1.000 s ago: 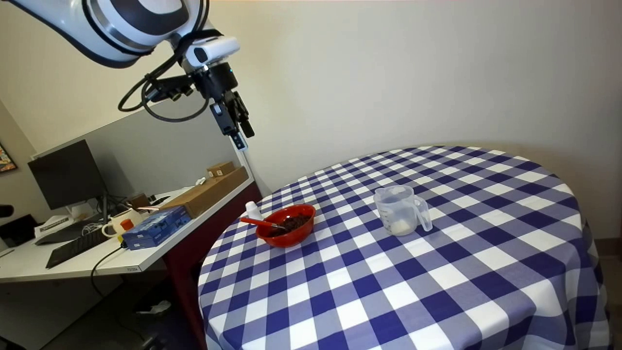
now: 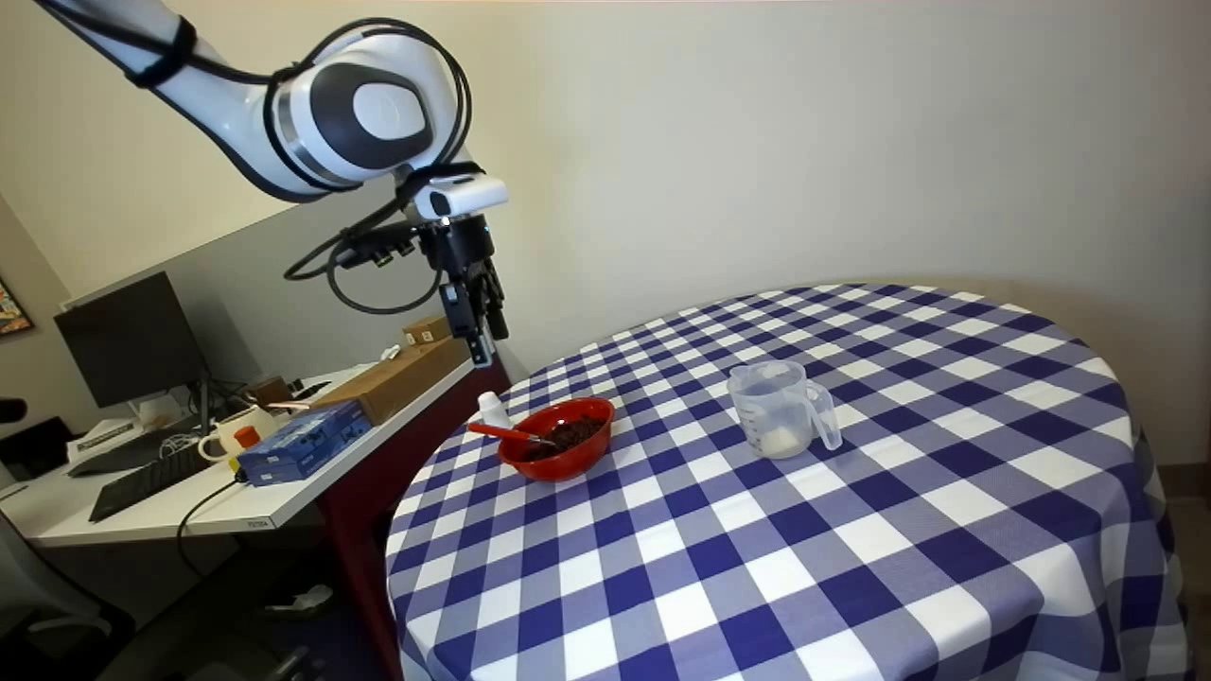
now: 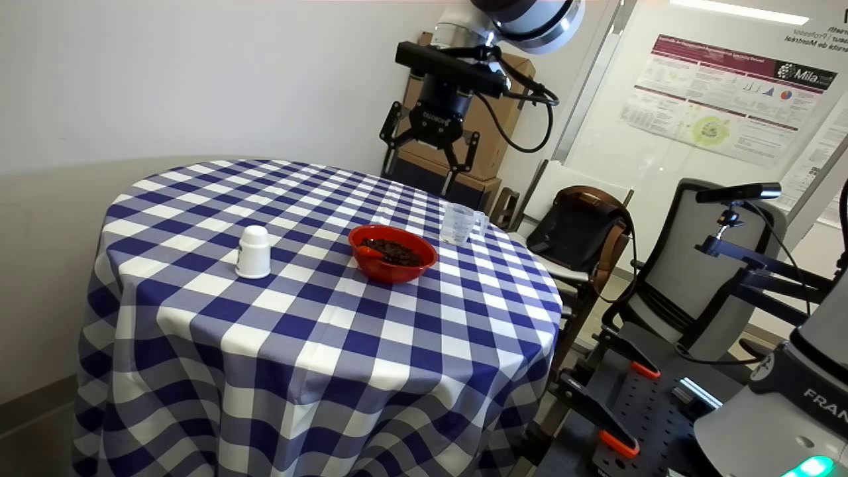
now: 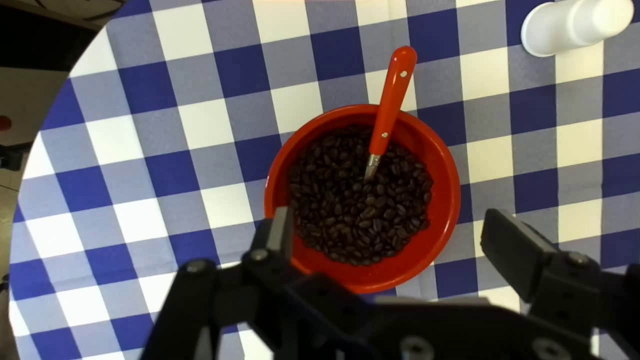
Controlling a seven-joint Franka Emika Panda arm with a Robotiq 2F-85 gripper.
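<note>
My gripper (image 3: 417,184) hangs in the air above the table, its fingers wide apart and nothing between them. Below it in the wrist view is a red bowl (image 4: 448,180) of dark beans (image 4: 336,210). A spoon with a red handle (image 4: 393,99) stands tilted in the beans, its handle leaning over the bowl's rim and its tip buried. The clear measuring cup (image 2: 774,410) stands upright on the cloth, with something pale at its bottom. A white bottle (image 3: 254,253) is upright beside the bowl, apart from it.
A blue and white checked cloth (image 2: 681,602) covers the round table, mostly bare around the bowl and cup. Left of it in exterior view 1, a desk (image 2: 295,490) holds a blue box (image 2: 304,445) and a monitor (image 2: 138,339).
The arm has come down and a little to the right in exterior view 1, lowering my gripper toward the bowl. The bowl, cup and bottle have stayed put.
</note>
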